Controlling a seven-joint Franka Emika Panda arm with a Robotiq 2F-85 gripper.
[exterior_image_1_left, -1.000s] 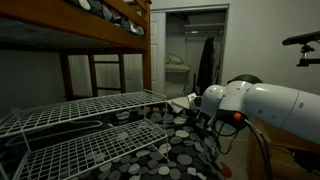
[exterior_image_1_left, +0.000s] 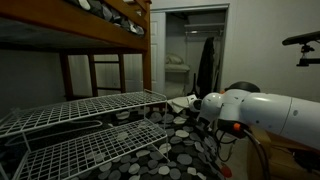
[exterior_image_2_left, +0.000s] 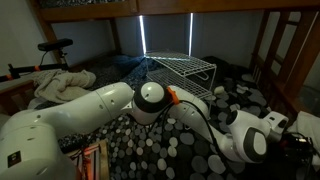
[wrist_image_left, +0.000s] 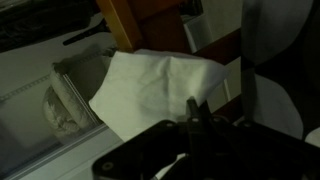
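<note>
A white cloth (wrist_image_left: 160, 88) fills the middle of the wrist view, spreading out from the tips of my gripper. The dark fingers are close together, shut on the cloth where it narrows. Much of the gripper is in deep shadow. In exterior view 1, my gripper (exterior_image_1_left: 191, 103) is at the far end of the arm, right of the wire rack, with a small pale patch beside it. Exterior view 2 shows the arm stretched out to the right, and a white patch of cloth (exterior_image_2_left: 307, 126) near its end.
A white two-tier wire rack (exterior_image_1_left: 85, 105) stands left of the arm, on a dark cloth with grey dots (exterior_image_1_left: 185, 150). A wooden bunk frame (exterior_image_1_left: 158, 50) rises behind. An open closet (exterior_image_1_left: 195, 50) lies beyond. The bunk rail (wrist_image_left: 120, 22) crosses the wrist view.
The arm has shifted slightly over the last second, dropping a little in exterior view 1. The rack and bedding look unchanged.
</note>
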